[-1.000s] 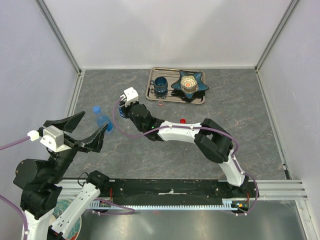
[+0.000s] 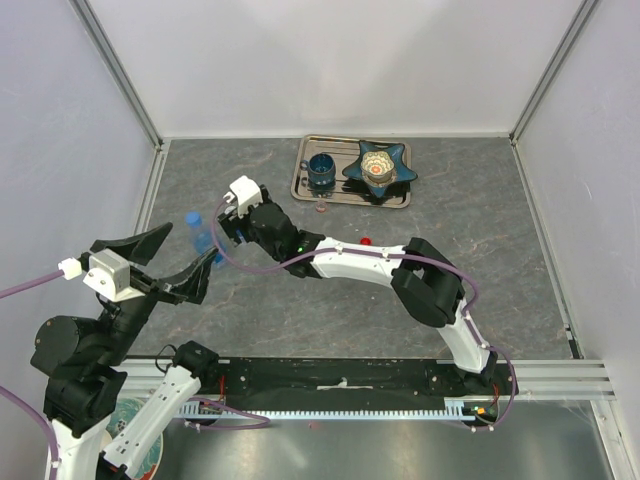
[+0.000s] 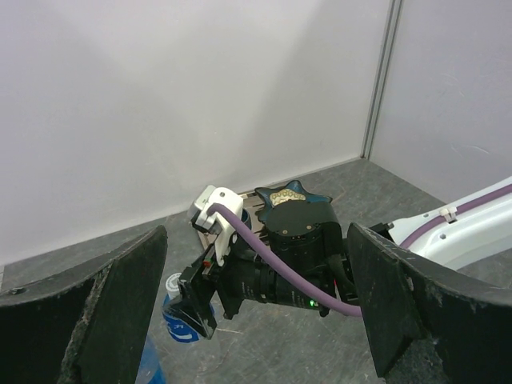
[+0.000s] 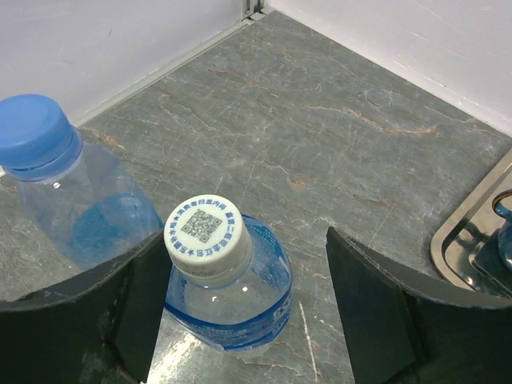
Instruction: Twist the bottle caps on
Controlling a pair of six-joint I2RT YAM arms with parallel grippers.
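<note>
A bottle with a white cap (image 4: 210,239) and blue label stands between the open fingers of my right gripper (image 2: 236,222); in the right wrist view the fingers flank it from below. A bottle with a blue cap (image 4: 32,132) stands beside it to the left. My left gripper (image 2: 170,260) is open at the lower left, empty, away from the bottles. A small red object (image 2: 365,241), possibly a cap, lies on the table behind the right arm, and a small pale pink one (image 2: 320,206) lies by the tray.
A metal tray (image 2: 398,200) at the back holds a dark blue mug (image 2: 321,171) and a star-shaped dish (image 2: 398,170). The right arm spans the middle of the table. The right part of the table is clear, bounded by white walls.
My right gripper has moved a little to the left, toward the blue-capped bottle. The left arm has hardly moved.
</note>
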